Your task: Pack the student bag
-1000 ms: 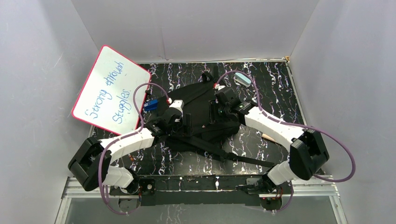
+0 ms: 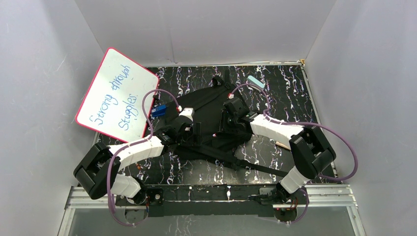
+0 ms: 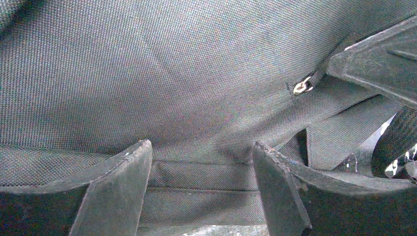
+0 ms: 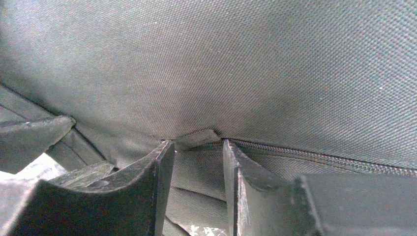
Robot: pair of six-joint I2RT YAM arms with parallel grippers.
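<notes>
A black fabric bag (image 2: 206,110) lies flat across the middle of the table, both arms reaching over it. In the left wrist view my left gripper is open above the bag's cloth, its fingers wide apart with nothing between. A metal zipper pull (image 3: 302,86) shows there, close to a finger of the other gripper. My right gripper is partly open, its fingertips at the bag's zipper (image 4: 314,156). A small fabric tab (image 4: 199,139) sits at the zipper's end, between or just behind the tips; whether they touch it I cannot tell.
A whiteboard (image 2: 115,93) with handwriting leans at the left. Beside the bag lies a blue item (image 2: 159,110); a light-blue case (image 2: 255,82) is at the back right. One strap (image 2: 268,170) trails toward the front right. Marble table shows free at the right.
My right gripper has shifted slightly toward the front of the table, lower over the bag, and its arm has folded inward. The left arm has barely moved.
</notes>
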